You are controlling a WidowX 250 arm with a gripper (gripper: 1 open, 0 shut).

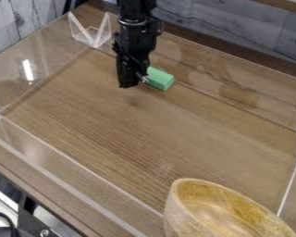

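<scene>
My black gripper (133, 76) is low over the wooden tabletop at the upper middle, its arm reaching down from the top. Right beside its fingers, on the right, lies a small green block (158, 80), partly behind the gripper. Whether the fingers grip the block or only touch it is too small to tell.
A large yellow bowl (213, 218) stands at the bottom right. The tabletop (138, 148) is otherwise clear through the middle and right. Clear plastic pieces line the left edge and top left corner, with a cable at the bottom left. A grey wall runs along the back.
</scene>
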